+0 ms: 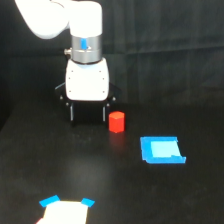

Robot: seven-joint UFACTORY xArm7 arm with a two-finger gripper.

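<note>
A red six-sided block [117, 121] sits on the black table, near the picture's middle. Just to its left, my gripper [88, 114] points downward with its two thin dark fingers spread wide and nothing between them. The block lies outside the fingers, beside the right-hand finger [104, 114]. Whether that finger touches it cannot be made out. To the right lies a pale square edged with blue tape [146, 150], with nothing on it.
Near the front left, another pale patch [66, 213] with blue tape at its corners runs out of the picture. A dark curtain [165, 55] hangs behind. The tabletop between these things is bare.
</note>
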